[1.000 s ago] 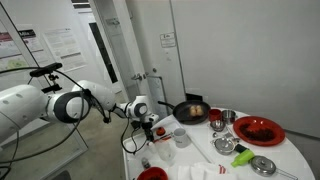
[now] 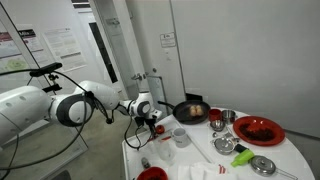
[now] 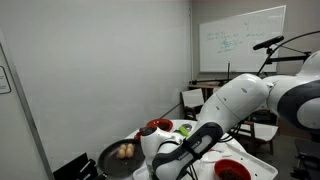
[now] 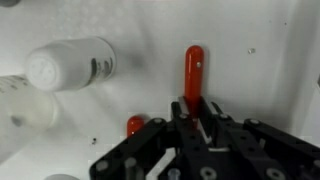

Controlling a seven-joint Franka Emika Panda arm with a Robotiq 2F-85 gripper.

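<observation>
In the wrist view my gripper is shut on a slim red stick-like thing [image 4: 194,70]. Its rounded free end points away from the fingers, over a pale surface. A smaller red piece [image 4: 135,125] lies to the left of the fingers. Exterior view 1 has the gripper [image 2: 152,127] low over the left part of the white table; the held thing is too small to make out there. The gripper's tips are not clear in exterior view 2.
A white bottle [image 4: 70,65] lies left of the fingers in the wrist view. Near the arm stand a white mug [image 2: 180,137] and a red bowl [image 2: 153,174]. Farther off are a dark pan [image 2: 191,111], a red plate [image 2: 258,130] and a lidded pot [image 2: 263,165].
A red patch still shows near the gripper, and a greyish one near the red bowl.
</observation>
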